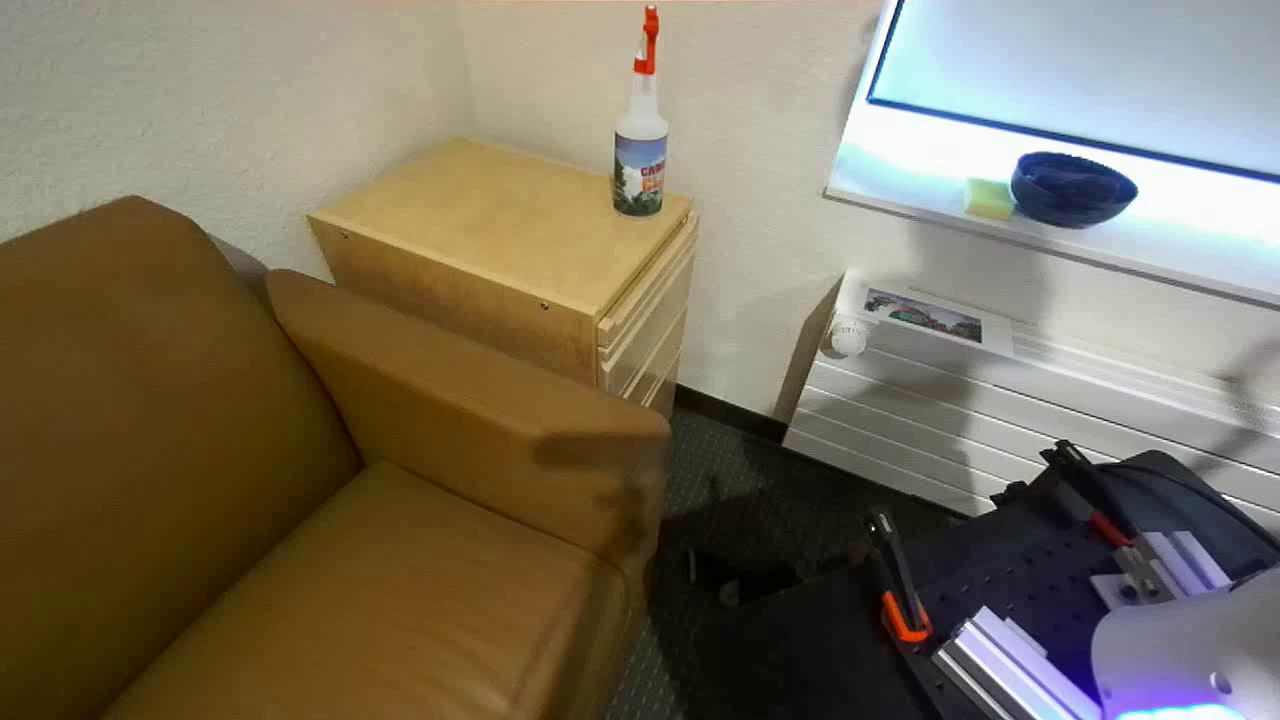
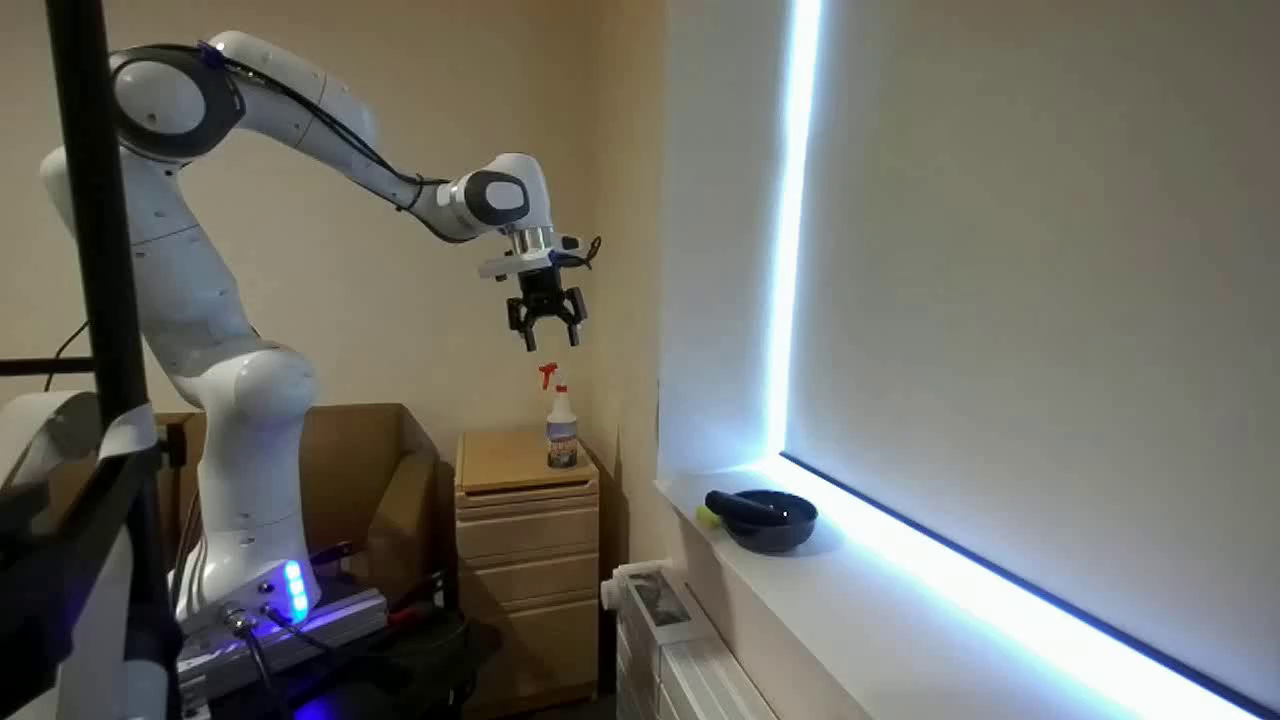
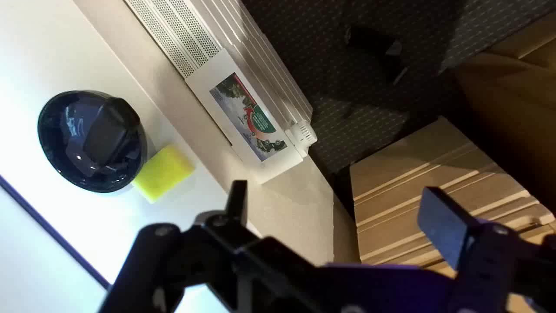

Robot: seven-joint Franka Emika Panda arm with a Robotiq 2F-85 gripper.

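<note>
My gripper [image 2: 552, 342] hangs open in the air, fingers pointing down, with nothing between them. In the wrist view its two dark fingers [image 3: 436, 221] stand wide apart. On the wooden cabinet stands a white spray bottle [image 1: 642, 144] with a red trigger head, upright. Exterior view 2 shows the bottle [image 2: 561, 426] lower than the gripper; the wrist view does not show it. A dark blue bowl [image 3: 54, 130] rests on the windowsill with a dark object [image 3: 107, 133] lying in it. Beside the bowl, a yellow sponge [image 3: 162, 172] lies on the sill.
The wooden drawer cabinet [image 1: 480, 216] stands in the corner beside a brown sofa [image 1: 396, 564]. Below the windowsill [image 2: 876, 600] runs a white radiator [image 1: 900, 396] with a printed card on top. Bare cabinet top lies to the bottle's left in exterior view 1.
</note>
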